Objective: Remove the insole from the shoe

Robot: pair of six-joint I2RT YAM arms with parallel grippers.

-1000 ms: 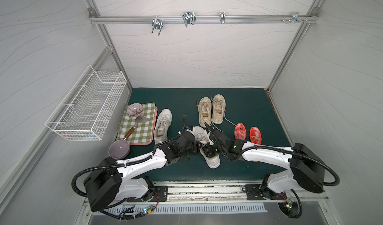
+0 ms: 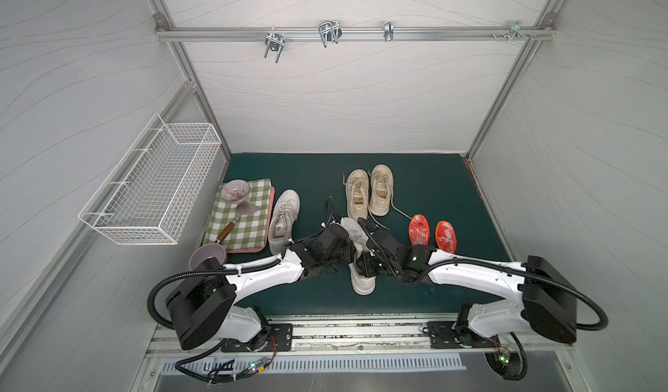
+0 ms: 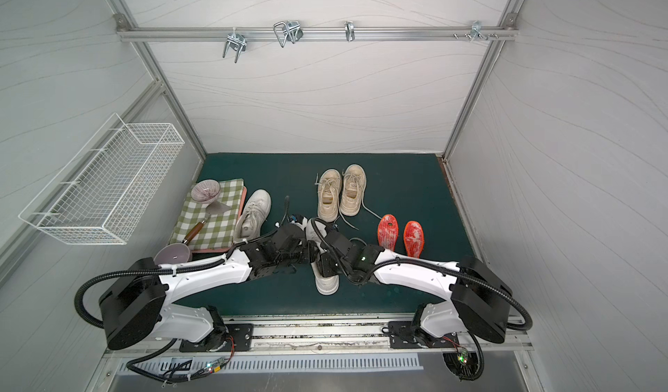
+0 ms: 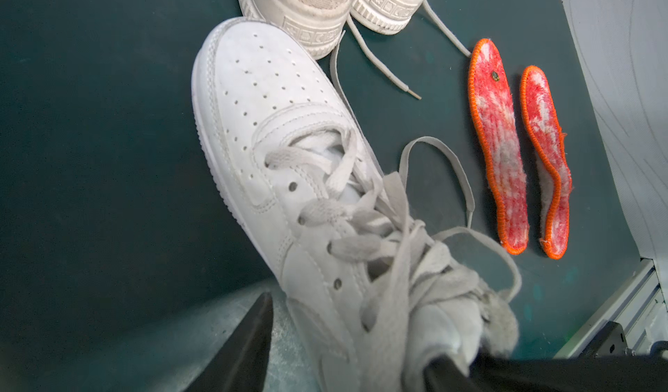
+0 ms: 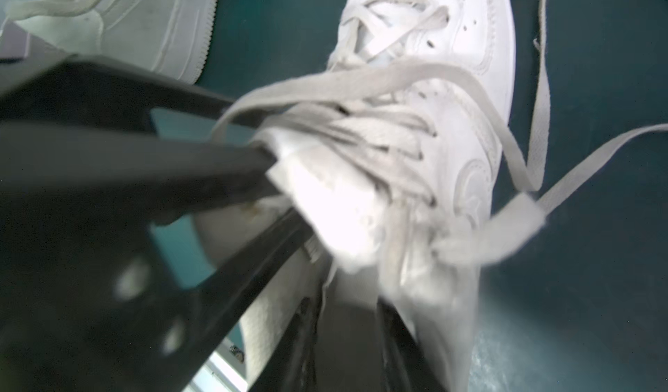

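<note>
A white sneaker [image 2: 362, 285] lies at the front middle of the table, toe away from me. At its left side, by the tongue [image 5: 327, 204], my left gripper stands open, its fingers [image 4: 243, 343] apart. The fingers of my right gripper point down into the shoe's opening, apart, with grey interior showing between them. I cannot tell whether that grey surface is the insole. Both grippers hide the shoe's middle in the top views.
Two red insoles [image 4: 499, 148] lie to the right. Beige shoes [image 2: 357, 193] stand just beyond the toe. Another white sneaker [image 2: 284, 218] and a checkered cloth [image 2: 240, 228] with a bowl and trowel occupy the left. Loose laces [image 5: 542, 113] trail beside the shoe. Front right is clear.
My left gripper has shifted slightly right. The shoe's heel has swung a little to the left, so the shoe lies straighter. The right arm's elbow has moved slightly right.
</note>
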